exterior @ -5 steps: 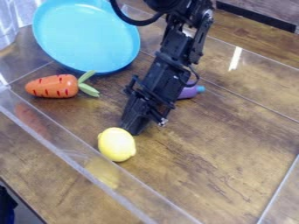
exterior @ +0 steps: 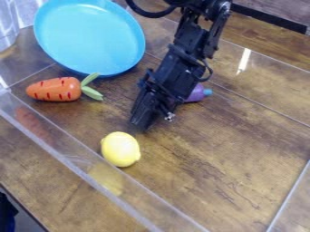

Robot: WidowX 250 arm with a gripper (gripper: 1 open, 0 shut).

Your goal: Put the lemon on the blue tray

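A yellow lemon (exterior: 120,149) lies on the brown wooden surface at the lower left, near the clear wall. Just beyond it, up and slightly right, is my black gripper (exterior: 140,122), pointing down close to the surface. A small gap of bare wood separates the fingertips from the lemon. How far the fingers stand apart is hard to see, dark against dark. The round blue tray (exterior: 89,34) sits at the top left, empty.
An orange toy carrot (exterior: 54,89) with a green top lies between the tray and the clear wall (exterior: 91,168). Behind the gripper, a purple object (exterior: 198,93) is partly hidden. Bare wood fills the right side.
My gripper has drawn back a little, up and away from the lemon, widening the gap between them. The lemon, tray and carrot stay where they were.
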